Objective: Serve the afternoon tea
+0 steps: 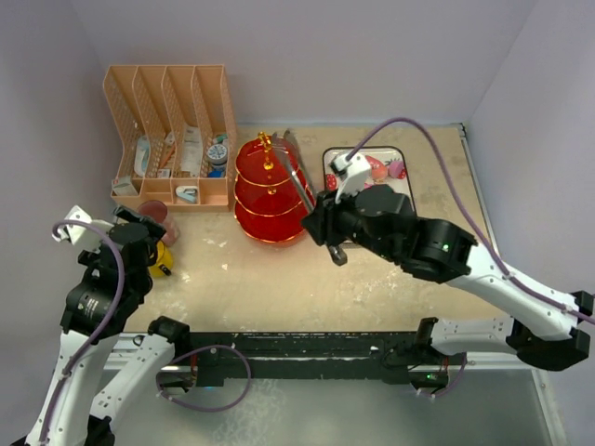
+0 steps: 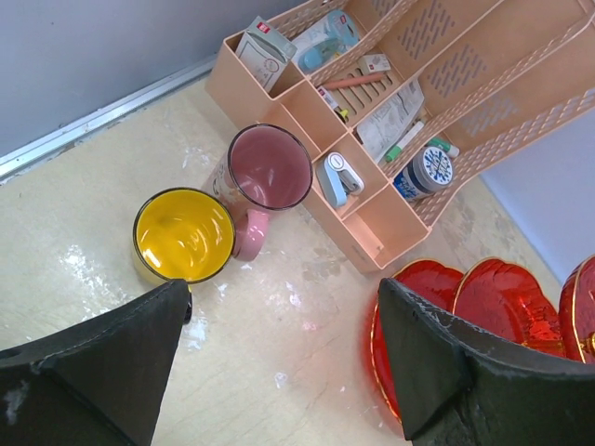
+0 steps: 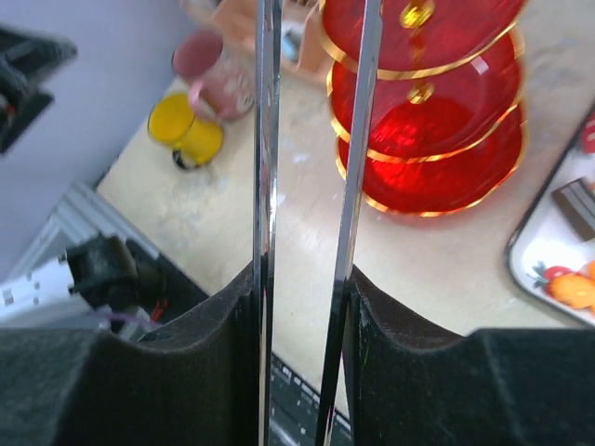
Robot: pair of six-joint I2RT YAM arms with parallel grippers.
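Note:
A red gold-rimmed three-tier stand (image 1: 270, 214) stands at the centre back. To its left are a pink mug (image 2: 265, 167) and a yellow mug (image 2: 183, 232). My left gripper hovers near the mugs, fingers apart with nothing between them. My right gripper holds long steel tongs (image 1: 293, 177), which reach up over the stand in the top view; in the right wrist view both tong arms run up out of frame, their tips hidden. A tray (image 1: 404, 190) with small colourful treats is partly hidden behind the right arm.
A peach organiser (image 1: 223, 121) with stationery fills the back left. Walls enclose the table on the back and sides. Bare table (image 1: 232, 297) lies in front of the stand.

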